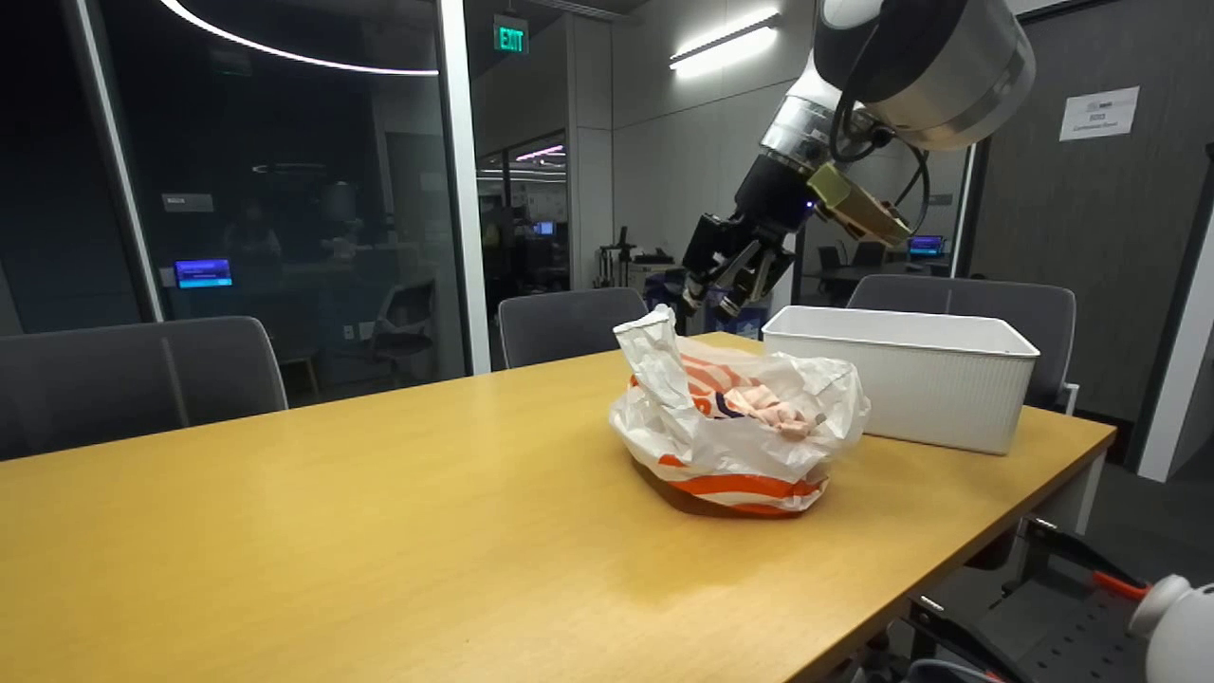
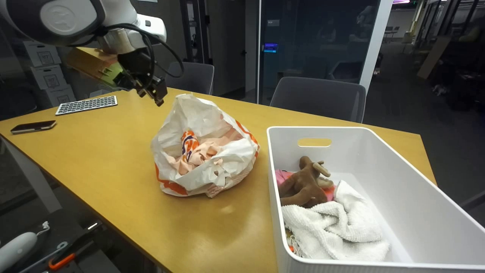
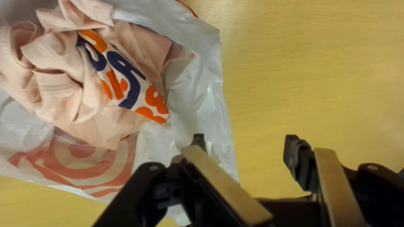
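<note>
A crumpled white plastic bag with orange markings (image 1: 728, 455) stands open on the table. Inside it lies a bunched pale-pink cloth (image 3: 60, 87), along with a white piece bearing orange and navy lettering (image 3: 125, 75). My gripper (image 1: 711, 302) is above the table behind the bag in exterior view 1, its fingers spread and tilted downward. Seen from the wrist, one finger (image 3: 223, 181) overlaps the bag's edge in the picture, while the other is over bare wood. The gap between them holds nothing. Whether the nearer finger touches the plastic, I cannot tell.
Beside the bag is a white bin (image 2: 409, 182) holding a brown plush toy (image 2: 309, 184) and a white towel (image 2: 341, 223). A keyboard (image 2: 86, 105) and a dark phone (image 2: 33, 127) lie near the table's other end. Bare table (image 1: 341, 524) stretches left in exterior view 1.
</note>
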